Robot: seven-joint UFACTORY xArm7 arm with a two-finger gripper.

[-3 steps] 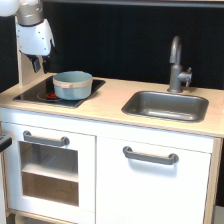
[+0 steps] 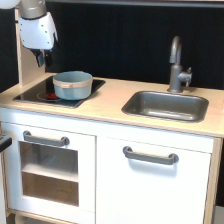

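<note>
A blue-grey pot [image 2: 73, 86] stands upright on the black stove top [image 2: 42, 94], toward its right side. The white arm reaches down from the top left corner, and my small dark gripper [image 2: 44, 59] hangs in the air above and to the left of the pot, apart from it. At this size I cannot make out its fingers or anything between them.
A sink [image 2: 168, 104] with a dark faucet [image 2: 178, 68] takes up the right of the wooden counter [image 2: 112, 98], which is bare between stove and sink. Below are a glass-fronted oven door [image 2: 50, 160] and a white cabinet door [image 2: 140, 190]. A dark object [image 2: 5, 142] shows at the left edge.
The arm and gripper have moved up and slightly to the right. The pot stays in its place on the stove.
</note>
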